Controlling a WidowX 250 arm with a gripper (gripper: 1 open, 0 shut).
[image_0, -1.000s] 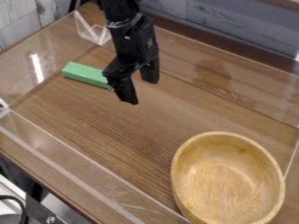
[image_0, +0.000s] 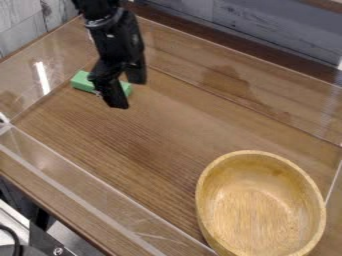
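My black gripper (image_0: 118, 76) is over the upper left of the wooden tray floor, open, reaching down from the top. A green block (image_0: 83, 82) lies at its lower left, partly behind the fingers, close to them; I cannot tell if they touch it.
A cream oval bowl (image_0: 259, 202) sits at the lower right. The middle and upper right of the wooden floor (image_0: 181, 120) are clear. Low walls edge the space at left and top.
My gripper has moved left toward the green block and now covers more of it. The bowl has not moved.
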